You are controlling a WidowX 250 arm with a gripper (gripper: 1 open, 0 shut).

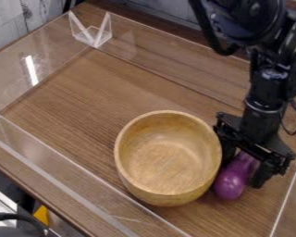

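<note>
A purple oblong object [231,187], like an eggplant, lies on the wooden table just right of a wooden bowl [161,157]. My black gripper [247,157] is low over the object's upper part, its fingers open on either side and partly covering it. Whether they touch it cannot be seen clearly. The bowl is empty.
The wooden table [89,83] is mostly clear to the left and behind the bowl. A clear plastic item [89,28] stands at the back left, by the table's edge.
</note>
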